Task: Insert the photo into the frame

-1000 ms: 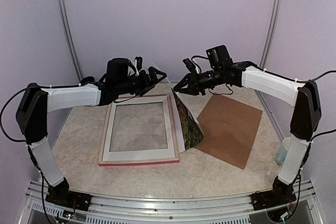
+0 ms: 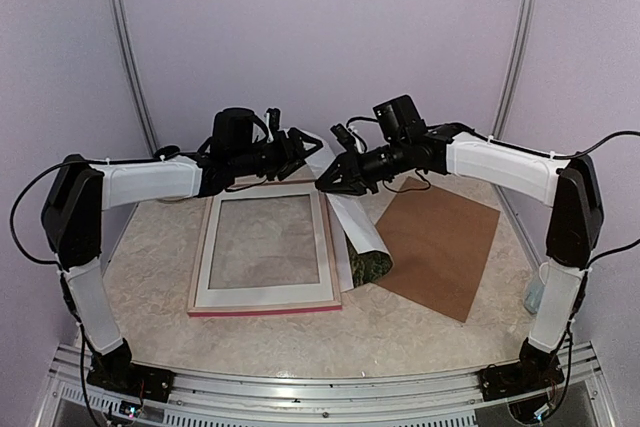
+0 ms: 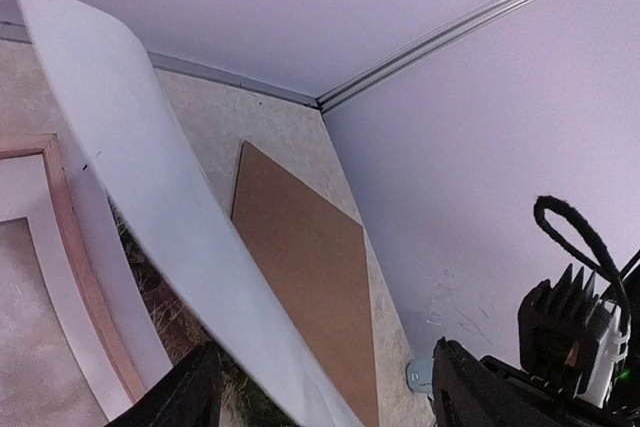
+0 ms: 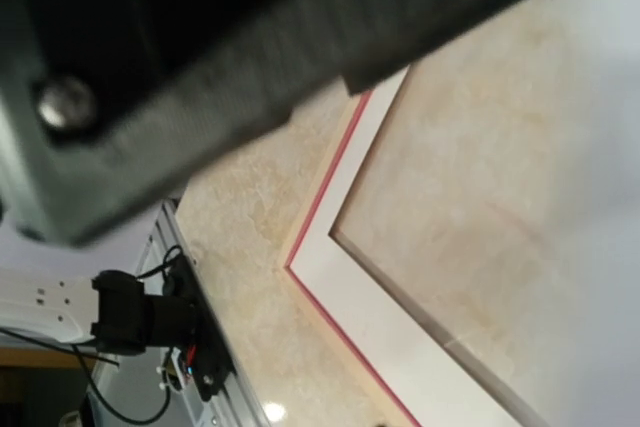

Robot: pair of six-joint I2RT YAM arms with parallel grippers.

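The photo (image 2: 357, 223) is lifted and curled, its white back toward the top view and a strip of dark green print showing at the lower edge. My left gripper (image 2: 308, 144) is shut on its upper part; in the left wrist view the white sheet (image 3: 180, 187) runs down between the fingers. Over the sheet's middle, my right gripper (image 2: 330, 185) overlaps it; how far its fingers stand apart is hidden. The wooden frame (image 2: 200, 267), with a white mat and red outer edge, lies flat to the left of the photo.
A brown backing board (image 2: 445, 252) lies flat on the right of the table. Beyond it, by the right wall, stands a light blue cup (image 2: 536, 290). The front of the table (image 2: 270, 340) is clear.
My right gripper has moved left and down over the photo, close to the left one. The sheet has bent so that more white back and less print shows. The left gripper shifted slightly right.
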